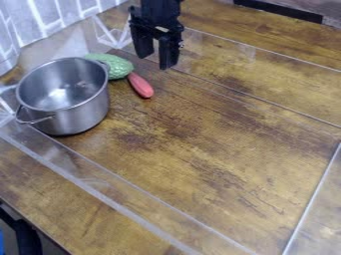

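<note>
A black robot arm with its gripper hangs at the top centre, raised above the wooden table. Whether its fingers are open or shut is hard to make out. Below and left of it a red elongated object lies on the table. A green leafy-looking object lies just behind the steel pot, which stands at the left with its handle toward the front.
The wooden table is clear across the middle, right and front. A pale wall or cloth runs along the back left edge.
</note>
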